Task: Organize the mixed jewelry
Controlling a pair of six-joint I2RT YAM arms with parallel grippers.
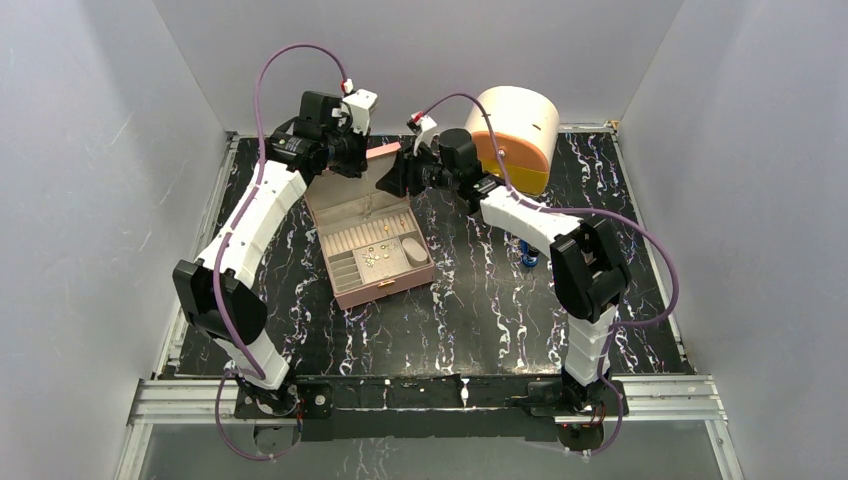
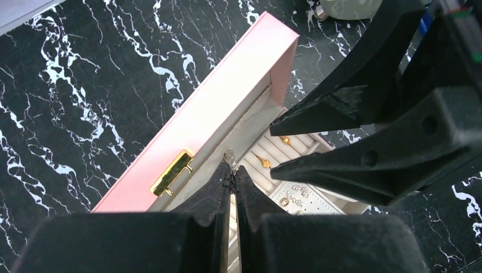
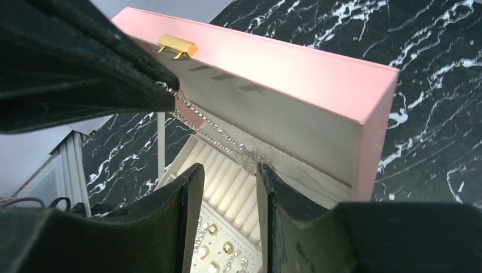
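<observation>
A pink jewelry box (image 1: 370, 295) stands open at centre, with ring rows and a lower tray (image 2: 307, 202) holding small gold and silver pieces. My left gripper (image 1: 350, 168) is shut on a silver chain (image 3: 216, 131), which hangs down inside the raised lid (image 3: 284, 68). My right gripper (image 1: 398, 182) is part open beside it, above the box; nothing shows held between its fingers.
An orange-and-cream drum-shaped container (image 1: 513, 120) stands at back right, with a small blue object (image 1: 529, 255) in front of it. The dark marble table is clear around the box's front.
</observation>
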